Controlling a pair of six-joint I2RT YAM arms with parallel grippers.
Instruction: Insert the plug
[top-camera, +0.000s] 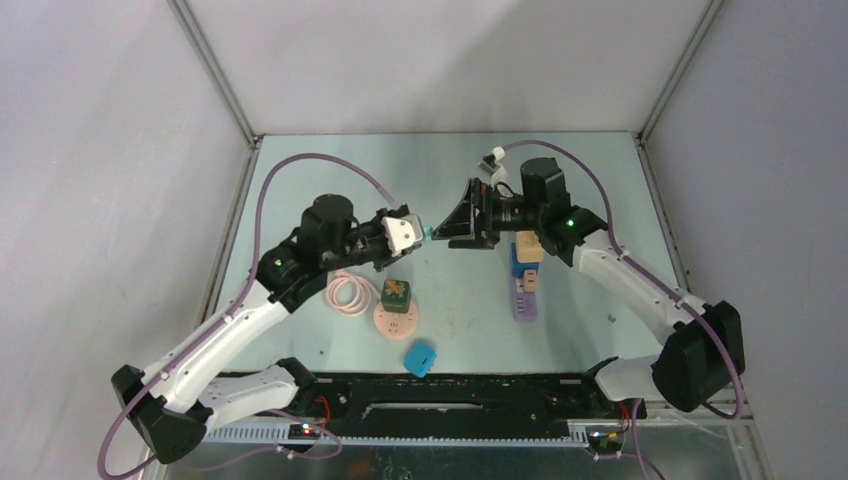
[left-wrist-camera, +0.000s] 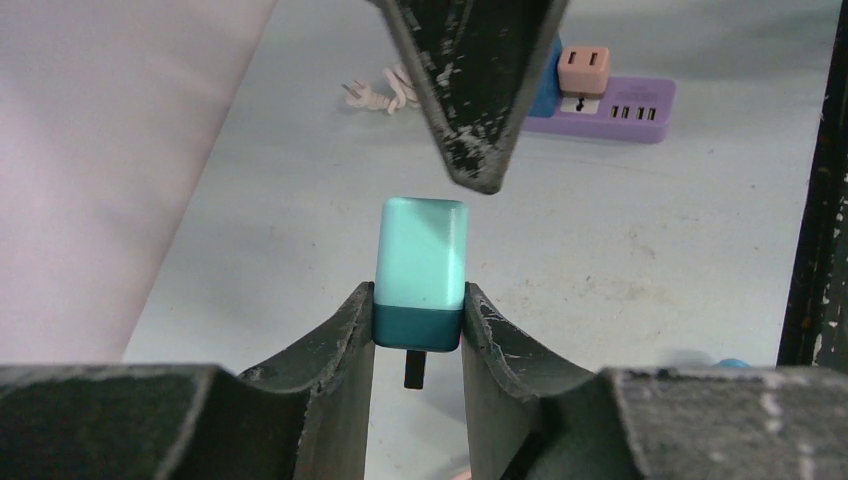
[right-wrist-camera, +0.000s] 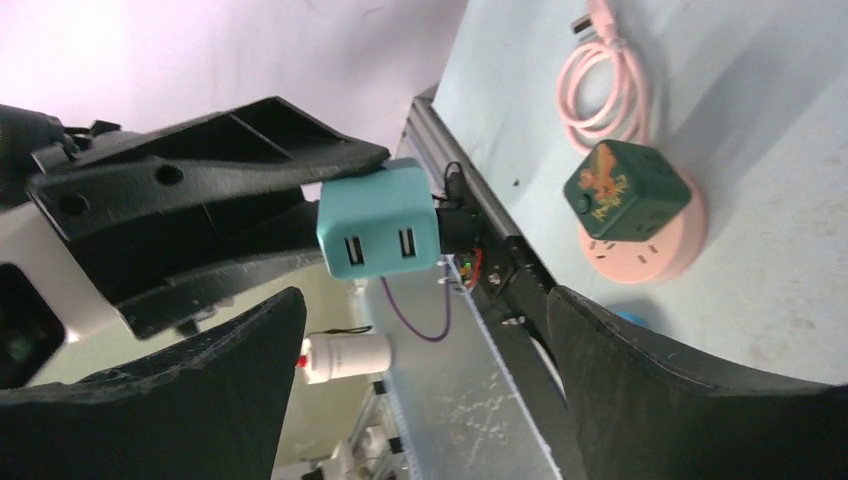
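Note:
My left gripper is shut on a small teal block (left-wrist-camera: 420, 255) with a dark short part below it, seen upright between its fingertips in the left wrist view. In the right wrist view the teal block (right-wrist-camera: 378, 222) shows two slots on its face. My right gripper (top-camera: 440, 233) is open, close to the block from the right, with nothing between its fingers; its dark finger hangs just above the block in the left wrist view.
Below lie a pink round socket (top-camera: 395, 325) with a green cube (top-camera: 396, 295) on it, a coiled pink cable (top-camera: 340, 308), a blue block (top-camera: 420, 358) and a purple strip (top-camera: 525, 305) with blocks at the right. The table's middle is fairly clear.

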